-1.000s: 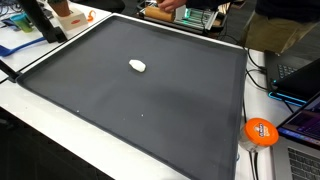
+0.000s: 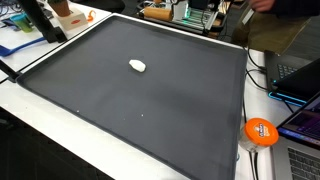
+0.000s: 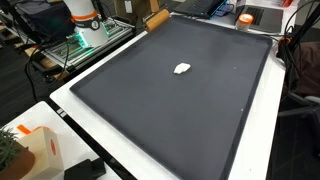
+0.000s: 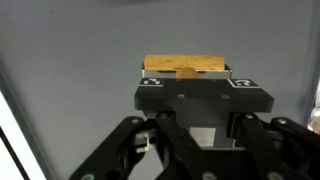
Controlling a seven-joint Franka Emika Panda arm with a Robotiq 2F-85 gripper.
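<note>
In the wrist view my gripper is shut, its two dark marked fingers close together. A flat light-brown, wood-coloured piece (image 4: 185, 63) shows at the fingertips, with a small darker brown bit at its lower edge. Most of the piece is hidden behind the fingers. Neither exterior view shows the gripper. A small white object (image 2: 137, 66) lies on the dark grey board, also seen as a white crumpled-looking shape (image 3: 182, 69) in exterior view 2.
The dark grey board (image 2: 150, 110) is otherwise bare. An orange-lidded jar (image 2: 261, 132) and laptops stand along the right side. A brown roll-like thing (image 3: 157, 19) lies beyond the board's edge. The white robot base (image 3: 88, 28) stands at the left.
A pale shape, perhaps a hand, at the top edge of exterior view 1 has gone. White and green parts now show there. The white object has not moved.
</note>
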